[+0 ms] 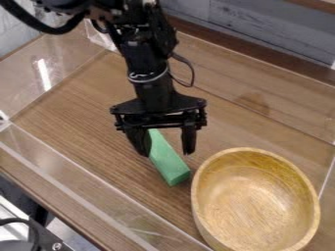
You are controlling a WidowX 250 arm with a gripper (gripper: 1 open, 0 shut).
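My black gripper (pixel 165 141) hangs open over the wooden surface in the middle of the view, its fingers pointing down. A green rectangular block (pixel 170 163) lies on the wood just below the gripper, its far end partly hidden behind it. A large light-wooden bowl (pixel 256 204) sits to the right of the block, at the bottom right.
Clear edging runs along the left and front of the wooden surface (pixel 78 118). Bare wood lies to the left and behind the arm. A grey plank wall (pixel 262 29) stands at the back, and dark cables are at the bottom left.
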